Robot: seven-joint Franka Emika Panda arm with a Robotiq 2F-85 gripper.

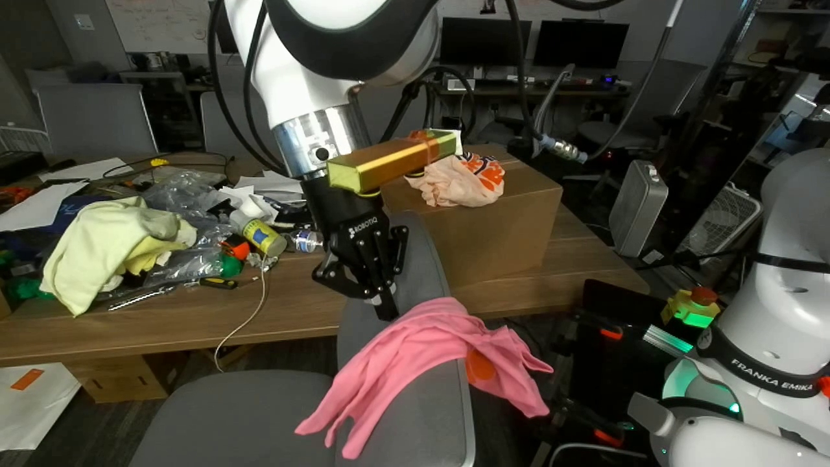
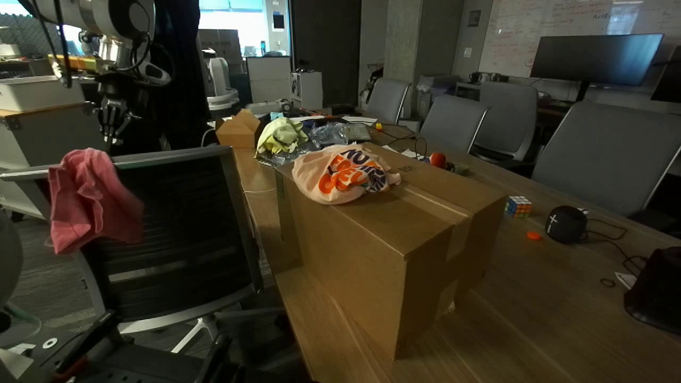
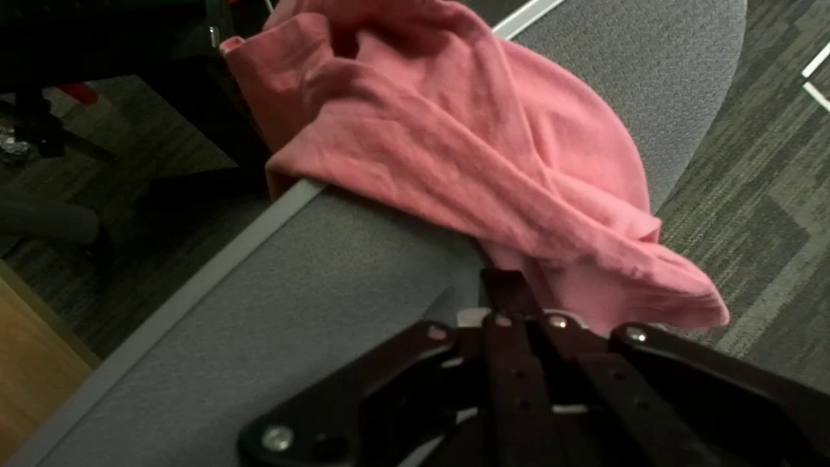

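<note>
A pink cloth (image 1: 404, 342) is draped over the back of a grey chair (image 1: 424, 420), its ends hanging down on both sides. The wrist view has the cloth (image 3: 436, 148) running across the upper middle, with one end trailing right. My black gripper (image 1: 386, 311) points down at the chair back, close to the cloth's upper edge. In the wrist view the gripper is shut, its fingertips together with no cloth between them. Pink fabric lies just beyond and to the right of the tips; whether they touch it I cannot tell.
Behind the chair stands a wooden table (image 1: 303, 311) bearing a cardboard box (image 2: 357, 274) topped by a peach bag (image 2: 341, 175). A yellow cloth (image 1: 101, 241) and clutter cover its left part. Another white arm (image 1: 778, 335) is at the right.
</note>
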